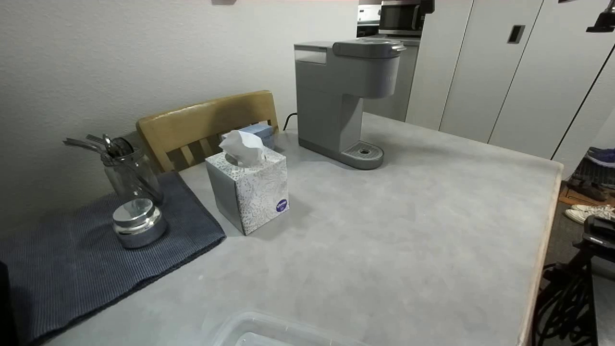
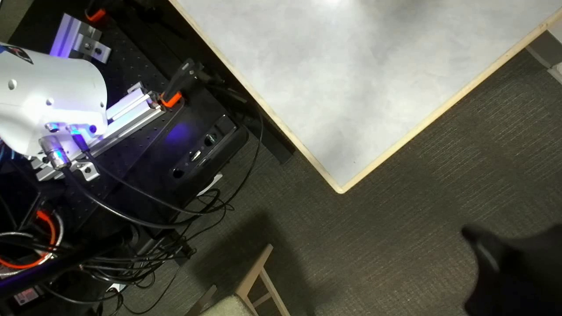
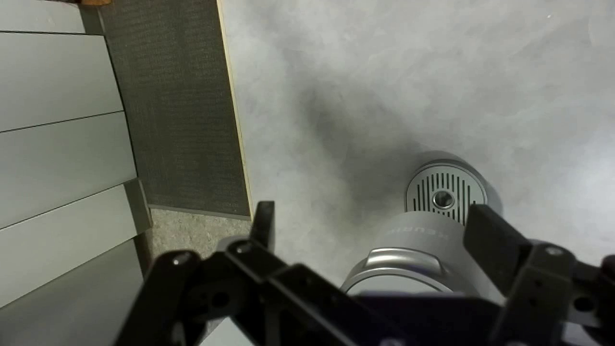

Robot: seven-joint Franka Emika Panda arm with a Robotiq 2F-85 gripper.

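The grey coffee maker (image 1: 351, 98) stands upright at the back of the table, its lid shut. Seen from above in the wrist view, its lid handle (image 3: 403, 259) and slotted drip tray (image 3: 447, 190) show, and no cup is on the tray. My gripper is open, its two dark fingers wide apart. Nothing shows held between them. Part of the machine's top appears between and below the fingers, partly hidden by the gripper body; how high I am above it cannot be told.
A tissue box (image 1: 253, 187), a silver-lidded jar (image 1: 137, 222) and a glass jar of utensils (image 1: 132, 176) stand left, the jars on a blue placemat (image 1: 86, 253). A clear container (image 1: 259, 334) is cut off at the front. The table (image 1: 415, 248) is bare at centre and right.
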